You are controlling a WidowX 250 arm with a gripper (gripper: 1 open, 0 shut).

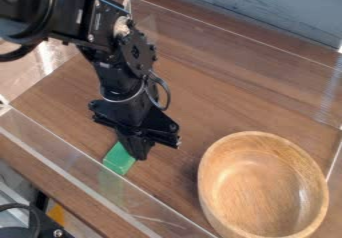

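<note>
My black gripper (pixel 136 142) points down at the left of centre, low over a green block (pixel 119 160) that lies on the wooden table near its clear front wall. The fingertips are at the block's upper end and hide part of it. They look close together; whether anything is between them I cannot tell.
A round wooden bowl (pixel 262 182) stands at the right front. The wooden table (pixel 227 72) is clear behind it, up to the pale back wall. Clear low walls edge the table at the front left and back.
</note>
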